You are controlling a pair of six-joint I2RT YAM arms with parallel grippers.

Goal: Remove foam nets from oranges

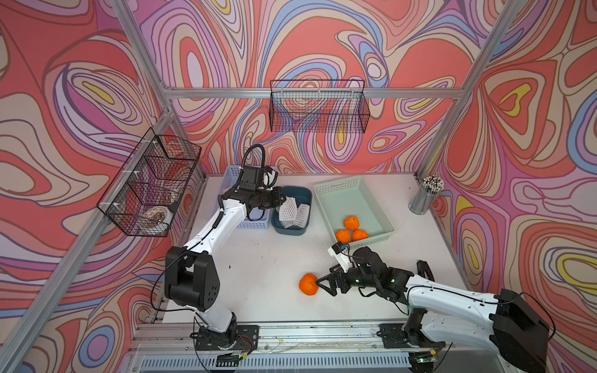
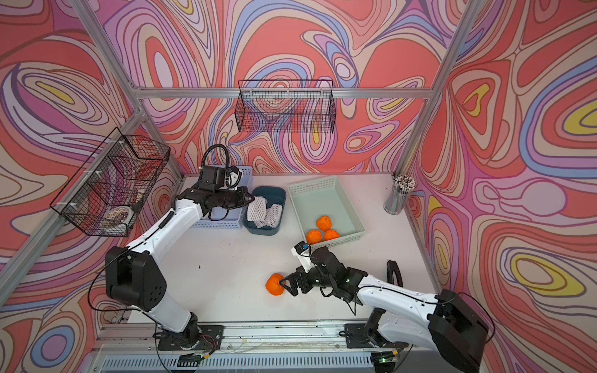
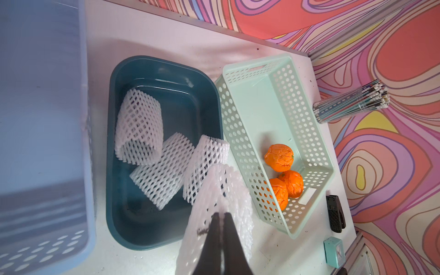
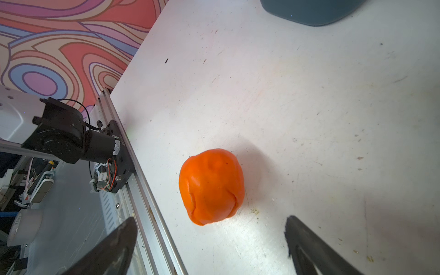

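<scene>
A white foam net [image 3: 211, 192] hangs from my left gripper, which is shut on it. Below lies the dark teal bin [image 3: 120, 229], where several other foam nets [image 3: 138, 126] rest. One bare orange [image 4: 211, 185] sits on the white table near its front edge. My right gripper [image 1: 327, 284] stands open just right of that orange, and in the right wrist view its fingers [image 4: 306, 245] are spread with nothing held between them. Three bare oranges [image 3: 279, 158] lie at the near end of the pale green basket [image 3: 245, 130].
A light blue basket [image 3: 87, 192] stands left of the teal bin, its contents mostly hidden by my left arm. At the far right are a holder of sticks [image 1: 426, 194] and a dark object [image 1: 425, 269]. The front left of the table is clear.
</scene>
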